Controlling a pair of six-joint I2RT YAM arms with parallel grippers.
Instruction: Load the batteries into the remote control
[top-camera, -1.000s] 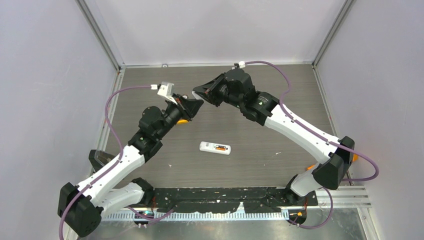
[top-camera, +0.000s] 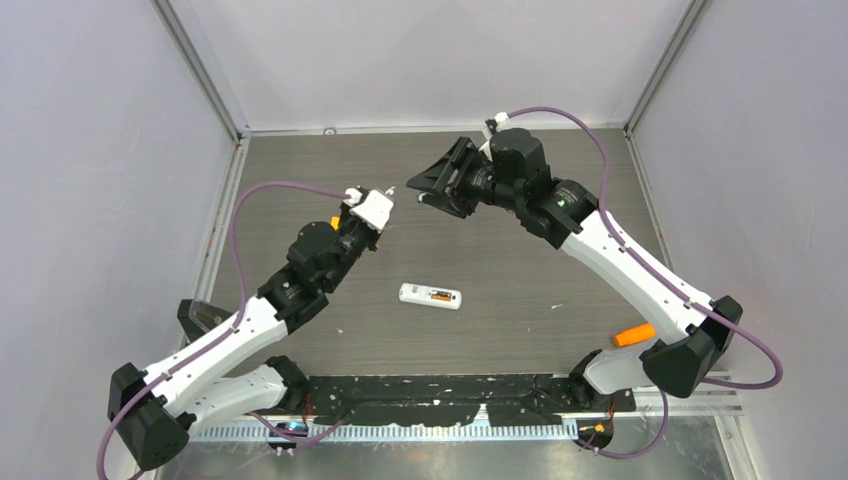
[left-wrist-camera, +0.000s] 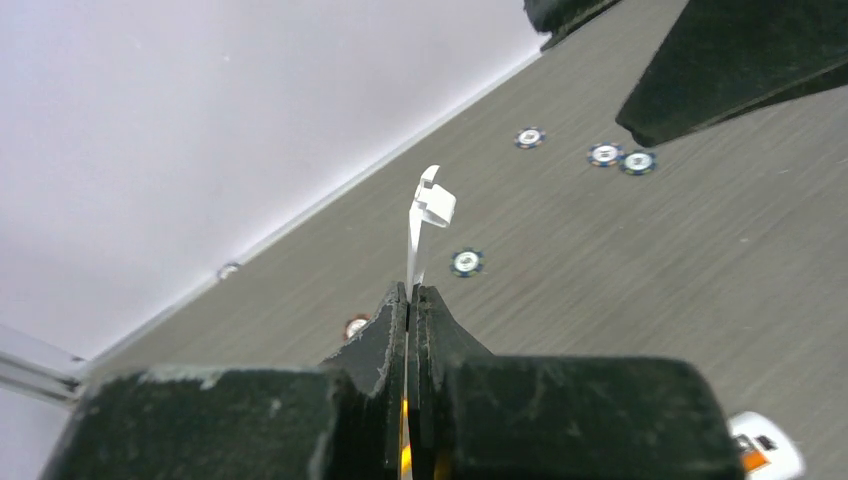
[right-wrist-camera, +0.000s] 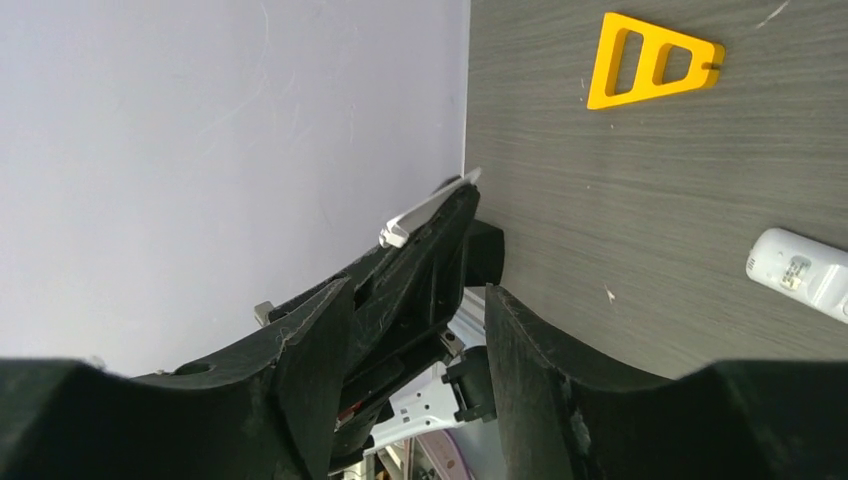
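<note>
A white remote (top-camera: 420, 295) lies on the grey floor, its compartment uncovered with something orange and black inside; it also shows at the edge of the left wrist view (left-wrist-camera: 780, 455) and right wrist view (right-wrist-camera: 800, 268). My left gripper is shut on a thin white piece (left-wrist-camera: 433, 205), likely plastic, standing up from its fingertips. My right gripper (top-camera: 420, 190) is open above the floor, to the right of the left one, nothing seen between its fingertips.
A yellow triangular frame (right-wrist-camera: 655, 90) lies partly hidden behind the left arm. An orange cylinder (top-camera: 635, 336) lies at right. Several chips (left-wrist-camera: 467, 262) lie on the floor. The middle floor is fairly clear.
The grippers were together at the white piece. My right gripper has moved away to the right and toward the front; my left gripper has turned, still carrying the piece.
</note>
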